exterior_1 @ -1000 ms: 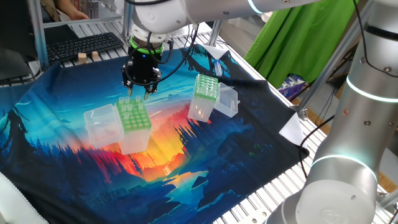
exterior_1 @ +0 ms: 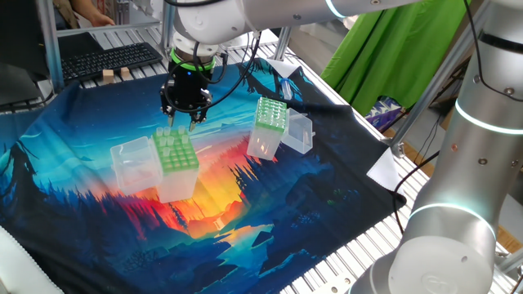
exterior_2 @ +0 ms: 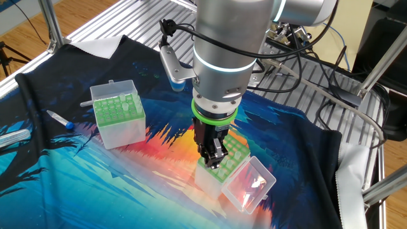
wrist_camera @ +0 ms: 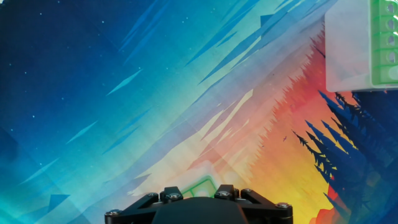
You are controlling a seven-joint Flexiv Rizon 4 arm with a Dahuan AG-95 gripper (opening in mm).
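Note:
My gripper [exterior_1: 181, 125] hangs above the cloth, close to the back edge of one tip box [exterior_1: 176, 167] and apart from it. Its two fingers [wrist_camera: 171, 194] stand apart in the wrist view, with nothing held between them. That box has a green rack top [exterior_2: 234, 156] with several pale tips standing in it, and its clear lid [exterior_2: 250, 184] is swung open. A second tip box [exterior_2: 121, 121] has a green top full of holes with some tips; its lid [exterior_1: 297, 131] is open too. In the wrist view only a corner of the second box [wrist_camera: 348, 46] shows.
A printed cloth [exterior_1: 245, 245] with folds covers most of the slatted table. A tube with a blue cap [exterior_2: 60, 119] lies beside the second box. A keyboard [exterior_1: 110, 61] and small wooden blocks [exterior_1: 108, 76] sit at the back left. The cloth's front is clear.

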